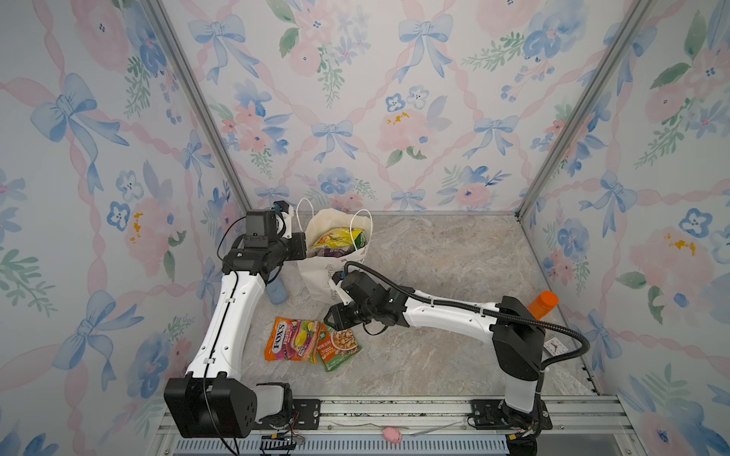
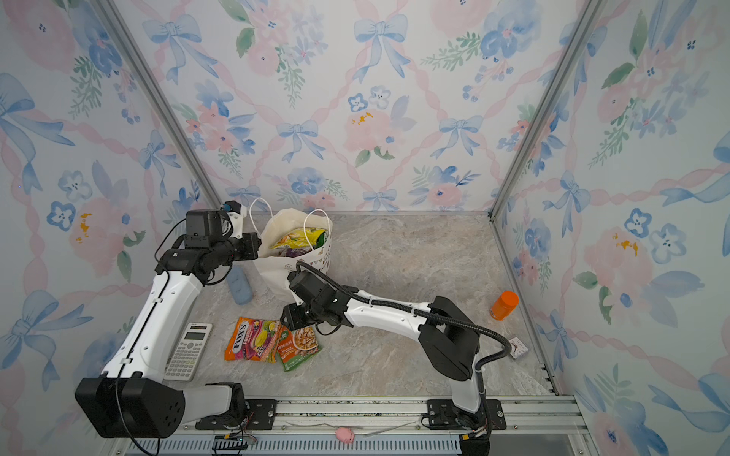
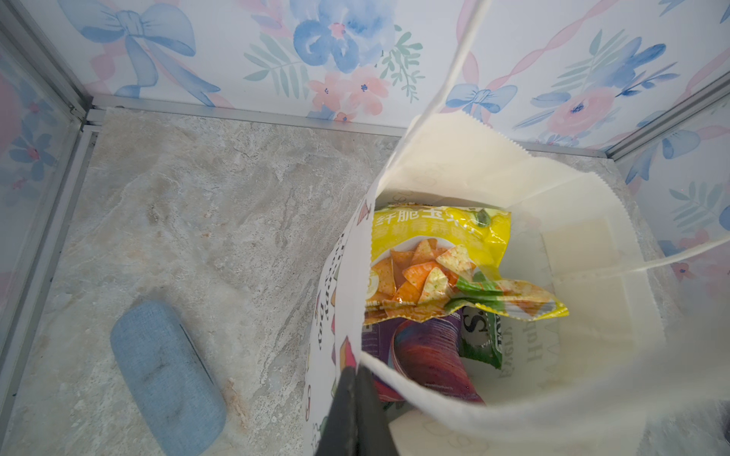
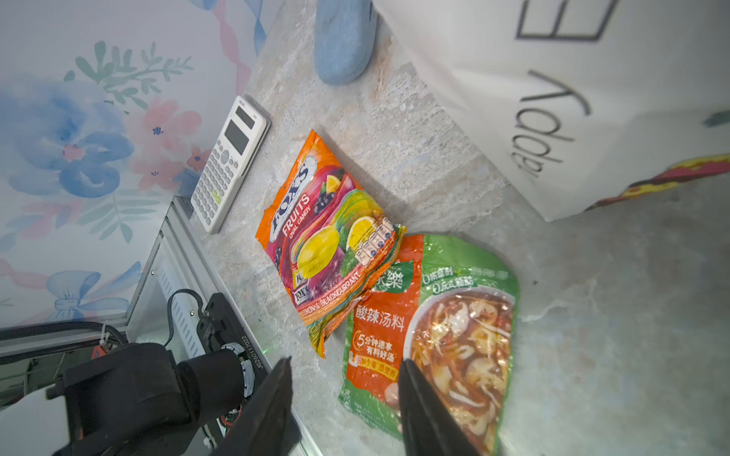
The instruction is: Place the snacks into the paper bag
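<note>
The white paper bag (image 1: 318,272) stands upright at the back left, its mouth spread. Inside it lie a yellow chip packet (image 3: 433,262), a purple packet (image 3: 429,349) and a dark green one (image 3: 480,334). My left gripper is shut at the bag's left rim; whether the paper is pinched between its fingers is unclear. On the table in front lie an orange-purple Fox's candy packet (image 4: 327,239) and, overlapping it, a green-orange soup packet (image 4: 448,334). Over the soup packet hovers my right gripper, fingers parted, nothing between them.
A blue case (image 3: 169,376) lies left of the bag, and a white calculator (image 2: 188,351) at the left side. An orange bottle (image 2: 504,305) and small white box (image 2: 517,348) sit far right. The table's right half is largely clear.
</note>
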